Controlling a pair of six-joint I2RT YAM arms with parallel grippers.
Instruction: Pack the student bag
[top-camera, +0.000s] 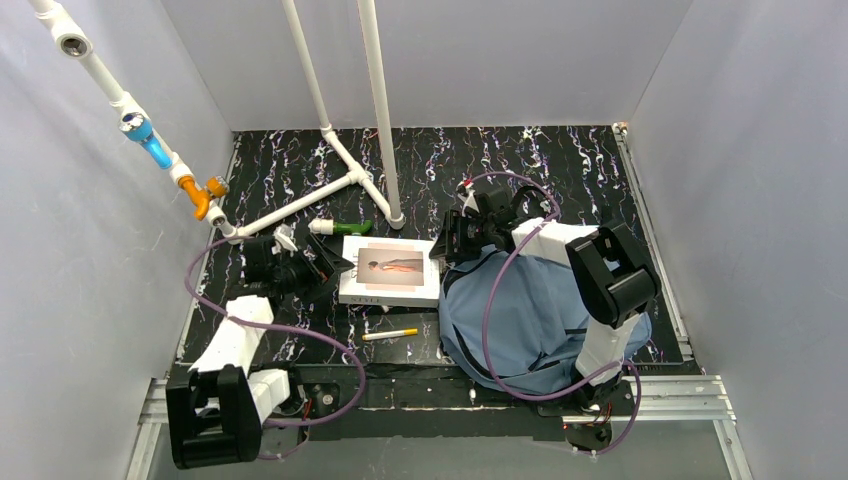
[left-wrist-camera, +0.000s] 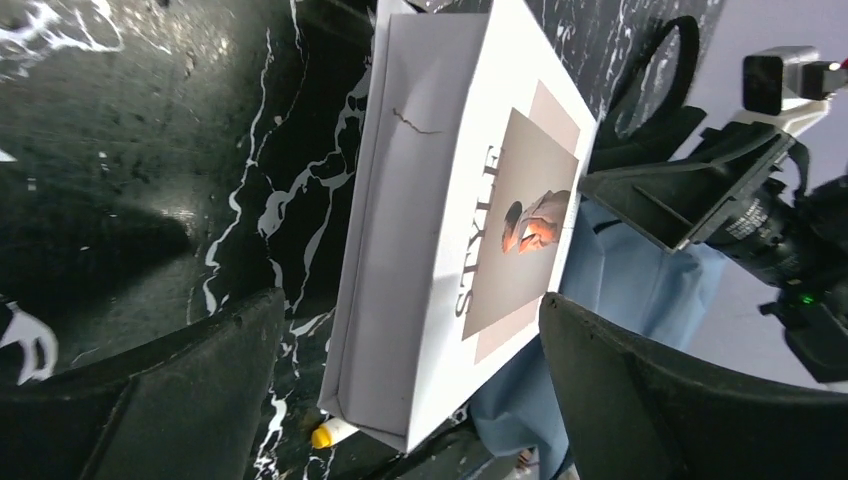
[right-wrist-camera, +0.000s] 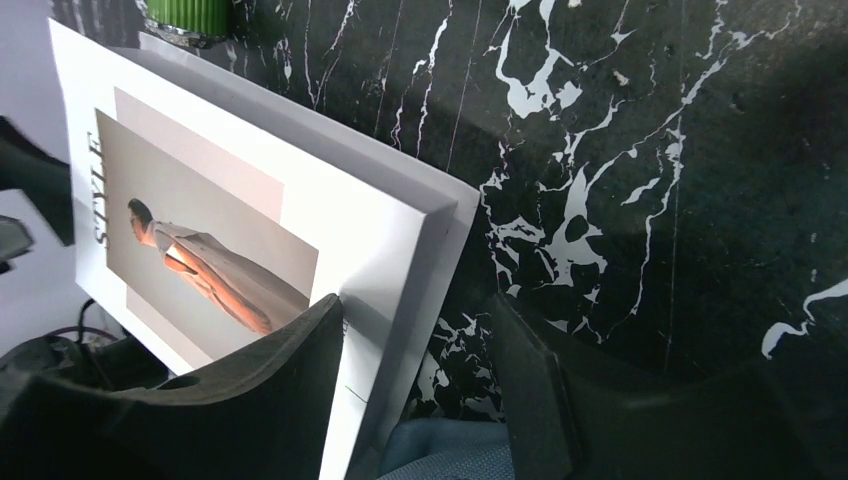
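The white STYLE book box (top-camera: 389, 273) lies flat on the black marbled table, outside the blue bag (top-camera: 515, 310) and just left of it. At the box's left end my left gripper (top-camera: 338, 268) stands open. In the left wrist view the short left end of the box appears between its spread fingers, touching neither. Over the right end is my right gripper (top-camera: 447, 243), its fingers partly open. One right finger (right-wrist-camera: 290, 370) reaches over the box's top in the right wrist view; the other is beyond its edge, with a gap. The bag's opening is hard to make out.
A white and yellow marker (top-camera: 390, 334) lies in front of the box. Behind it is a green and white bottle-like item (top-camera: 340, 227), close to the white pipe frame (top-camera: 295, 205). The table's back right is clear.
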